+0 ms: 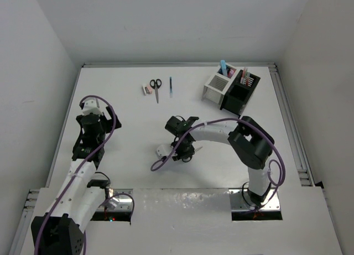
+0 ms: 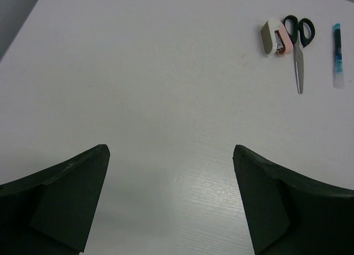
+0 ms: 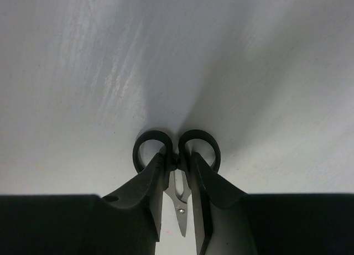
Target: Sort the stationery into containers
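My right gripper is down on a pair of black-handled scissors (image 3: pixel 181 216) at the front middle of the table, its fingertips close together between the handle loops; I cannot tell whether it grips them. My left gripper hangs open over bare table at the left. Beyond it lie a pink and white stapler (image 2: pixel 275 38), more scissors (image 2: pixel 300 67) and a blue pen (image 2: pixel 338 56). At the back right stand a white holder (image 1: pixel 215 87) and a black holder (image 1: pixel 238 97), with stationery in their compartments.
The table (image 1: pixel 133 133) is otherwise clear across the middle and left. Walls rise behind and at both sides, with metal rails (image 1: pixel 282 116) along the edges.
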